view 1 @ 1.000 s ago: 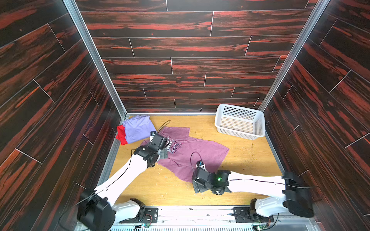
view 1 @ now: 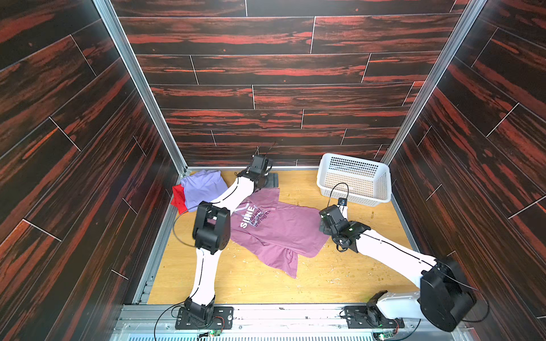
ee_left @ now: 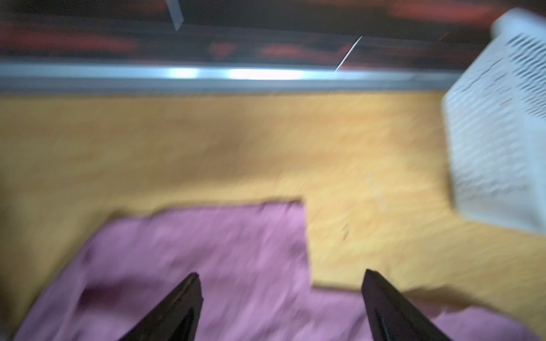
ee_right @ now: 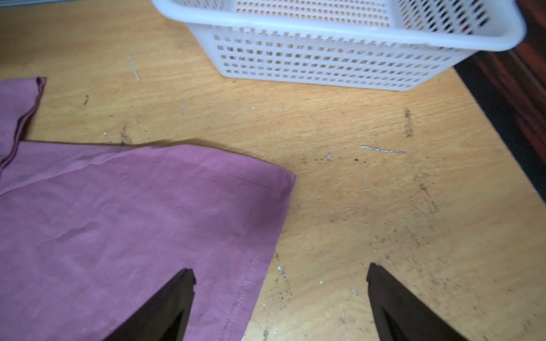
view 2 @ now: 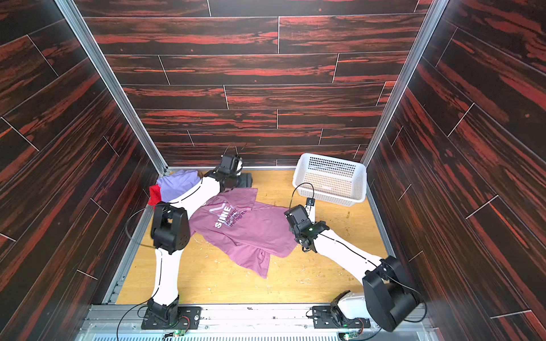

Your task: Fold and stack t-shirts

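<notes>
A mauve t-shirt with white "SINE" print (view 1: 290, 227) lies spread on the table, short sleeve toward the front. My left gripper is over its far-left part near the back, part open, with blurred cloth below. My right gripper is open above the shirt's right edge and bare wood, nothing between its fingers. A lavender folded shirt (view 1: 202, 187) lies at the back left on a red one (view 1: 177, 199).
A white plastic basket (view 1: 352, 182) stands at the back right. The wooden table (view 1: 369, 284) is bare along the front and right side. Walls enclose three sides.
My left arm has swung from the middle left to the back of the table. My right gripper has moved up and back from the front middle to the shirt's right edge.
</notes>
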